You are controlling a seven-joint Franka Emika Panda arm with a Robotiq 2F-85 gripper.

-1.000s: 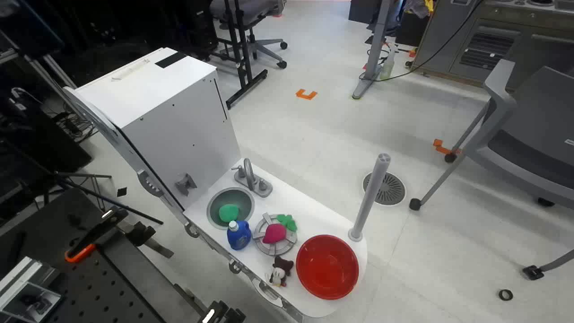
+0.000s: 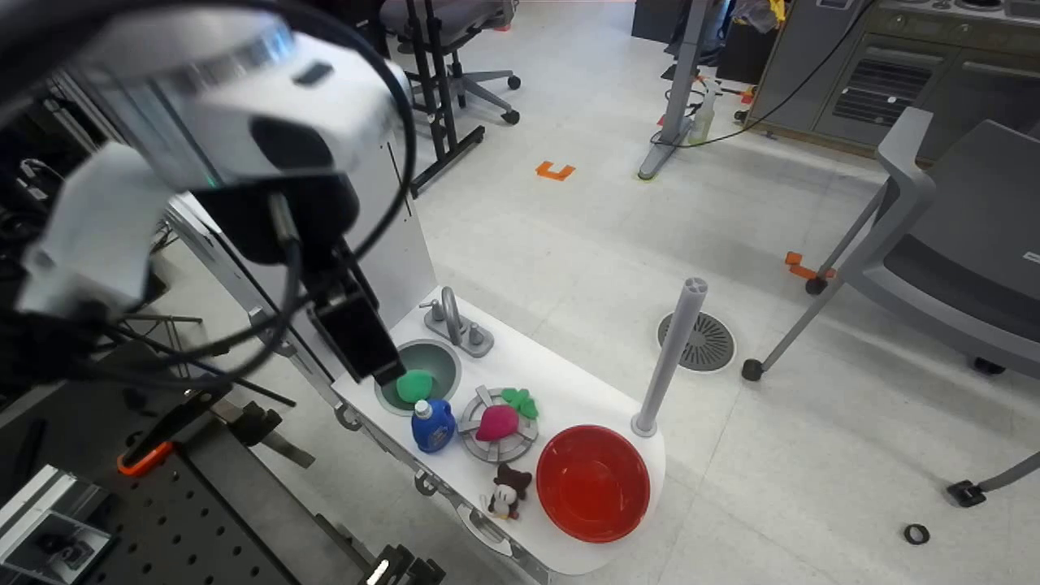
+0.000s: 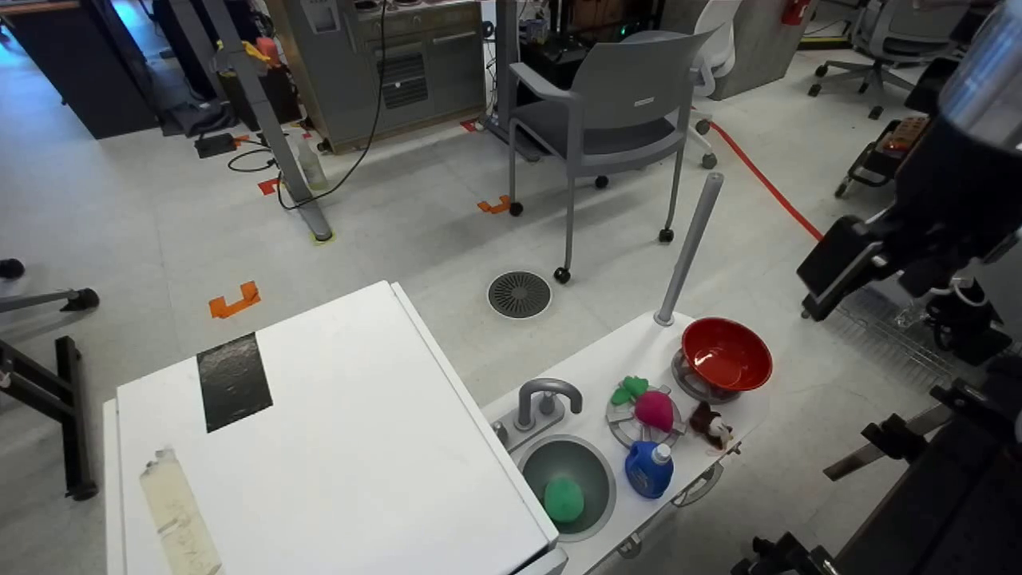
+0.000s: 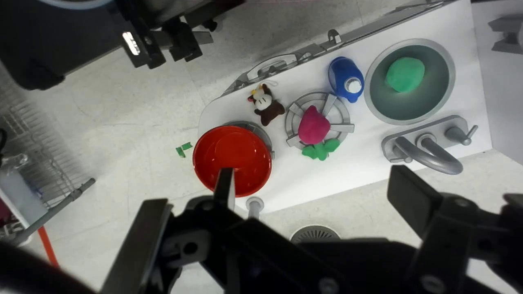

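High over the toy kitchen counter (image 4: 299, 181), my gripper stands open and holds nothing; its two fingers are far apart in the wrist view. A red bowl (image 2: 592, 483) rests over a burner at the rounded end. On the other burner lies a pink toy beet (image 4: 314, 125) with green leaves (image 4: 321, 149). Between this burner and the sink (image 4: 377, 105) stands a blue bottle (image 4: 346, 78) with a white cap. Inside the sink is a green lump (image 4: 405, 74). A brown-and-white plush toy (image 4: 266, 104) lies near the front edge. In the second exterior view my gripper (image 3: 825, 268) hangs beyond the bowl.
A grey faucet (image 3: 548, 394) rises behind the sink. The grey post (image 3: 690, 249) stands upright near the bowl. A tall white cabinet (image 3: 326, 441) borders the sink end. Bare counter shows between the beet and the back edge.
My arm and gripper have come into the first exterior view from the left and now cover much of the cabinet. The things on the counter have not moved.
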